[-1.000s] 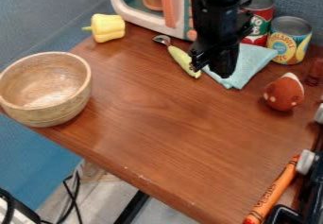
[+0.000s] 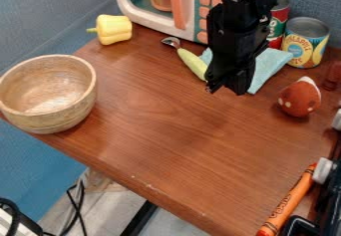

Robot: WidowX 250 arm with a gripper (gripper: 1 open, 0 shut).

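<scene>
The black gripper [image 2: 229,79] hangs low over the back of the wooden table, in front of a light blue cloth [image 2: 269,63] and beside a pale yellow item [image 2: 193,62], partly hidden behind it. Whether its fingers are open or shut on something is unclear in the dark silhouette.
A wooden bowl [image 2: 46,109] sits left. A yellow toy [image 2: 112,29], toy microwave [image 2: 155,11], spoon [image 2: 170,42] and cans [image 2: 305,43] are at the back. A red-brown ball [image 2: 300,99] and orange crayon [image 2: 288,205] are right. The table's middle is clear.
The gripper has shifted slightly forward and down in the view, toward the clear middle, now covering more of the cloth.
</scene>
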